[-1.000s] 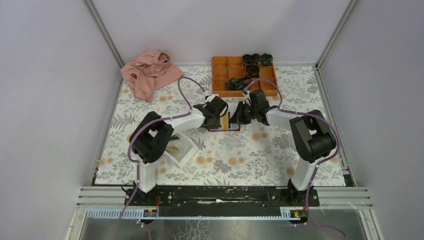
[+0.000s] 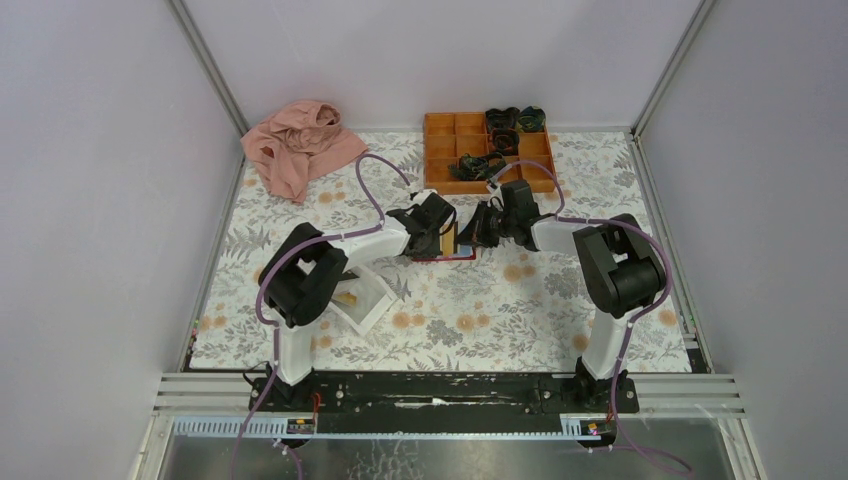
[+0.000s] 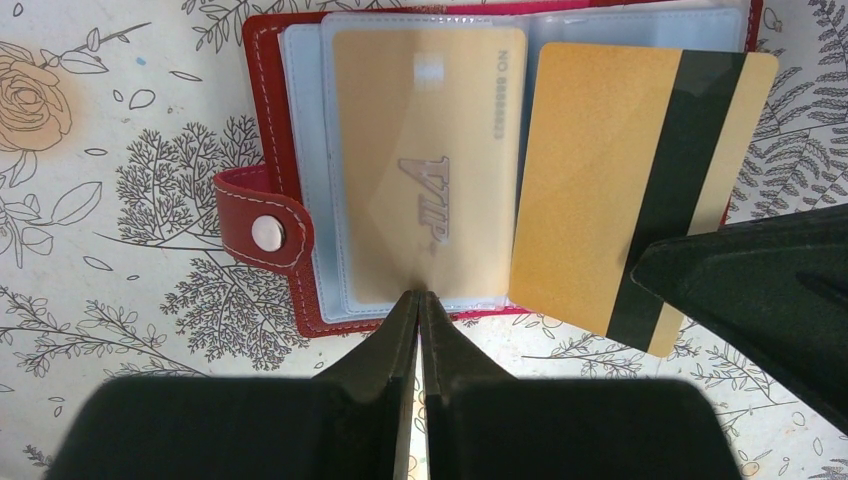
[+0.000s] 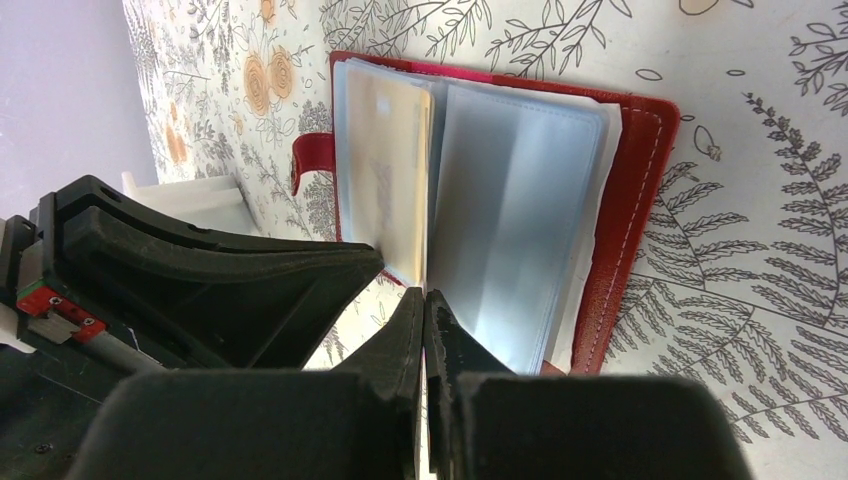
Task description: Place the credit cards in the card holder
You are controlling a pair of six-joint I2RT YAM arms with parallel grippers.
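Observation:
The red card holder [image 3: 275,150] lies spread on the table, a gold VIP card [image 3: 425,120] showing through its left clear sleeve. Over the right half stands a gold card with a black stripe [image 3: 600,200]. My right gripper is shut on its edge, and the card looks edge-on in the right wrist view. In front of the clear right sleeve [image 4: 510,200], the striped card's lower end reaches past the holder. At the left sleeve's near edge, my left gripper has its fingertips almost together; whether they pinch the sleeve is unclear.
A white tray [image 2: 375,300] with a gold card [image 2: 345,298] sits partly under the left arm. Behind are an orange compartment box [image 2: 438,150] holding dark coiled items and a pink cloth [image 2: 305,145]. The two grippers are very close together.
Over the last second, the right gripper and the striped card have shifted slightly left. The holder has slid a little left too. The left arm looks almost unmoved.

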